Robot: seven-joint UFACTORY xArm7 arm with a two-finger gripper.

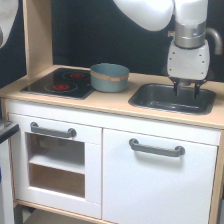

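My gripper (187, 88), white with two dark fingers, hangs at the upper right over the dark sink basin (150, 97) of a toy kitchen. Its fingers stand apart, and nothing shows between them. The dark fingers are hard to separate from the basin behind them. Well to the left, a blue-grey pot (109, 77) with a brownish band rests on the wooden counter, just beside the black stove top (62, 83).
Below the counter (116, 100) are a white cabinet door with a grey handle (157, 148) and an open-fronted compartment with another handle (53, 131). A dark curved piece (215, 40) shows beside the arm. Bare counter separates pot and sink.
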